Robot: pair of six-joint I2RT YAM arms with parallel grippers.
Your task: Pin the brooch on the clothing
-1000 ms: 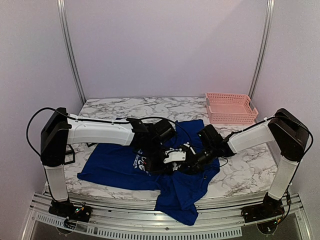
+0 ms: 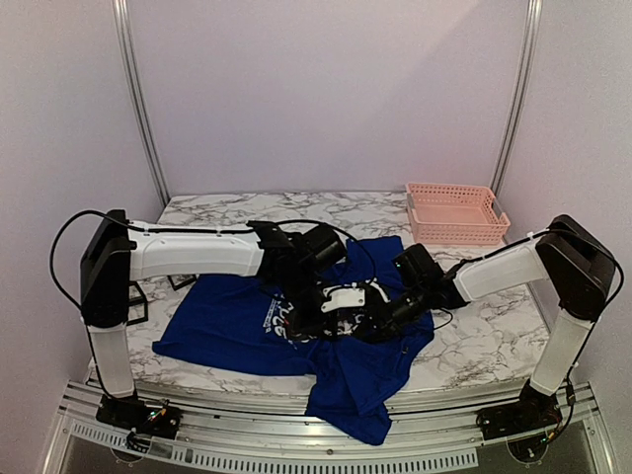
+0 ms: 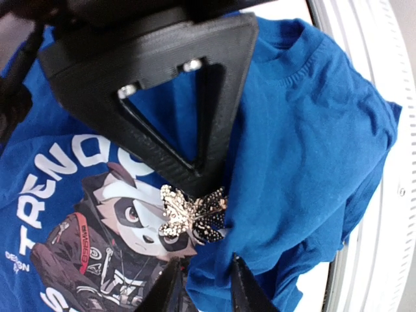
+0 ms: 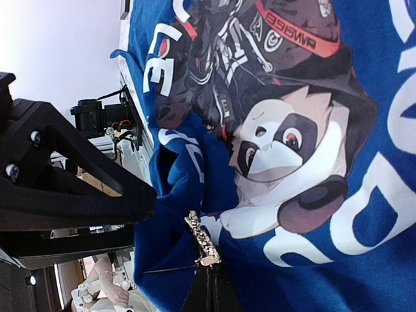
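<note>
A blue T-shirt (image 2: 227,326) with a white-lettered panda print lies spread on the table. A sparkly butterfly brooch sits at the print's edge beside a raised fold; in the right wrist view it (image 4: 203,237) is edge-on, a thin pin crossing the fold. My left gripper (image 2: 321,326) is over the shirt's middle; its fingertips show at the bottom of the left wrist view, below the brooch, apparently apart. My right gripper (image 2: 365,326) comes in from the right at the brooch; its fingertips in the right wrist view are shut close under the brooch, whether on it is unclear.
A pink plastic basket (image 2: 454,227) stands at the back right. Black frame-like pieces (image 2: 138,306) lie at the left. The marble table (image 2: 237,207) is otherwise clear along the back; part of the shirt hangs over the front edge.
My left arm has risen slightly and shifted a little in the top view. The right arm and the shirt look nearly unchanged.
</note>
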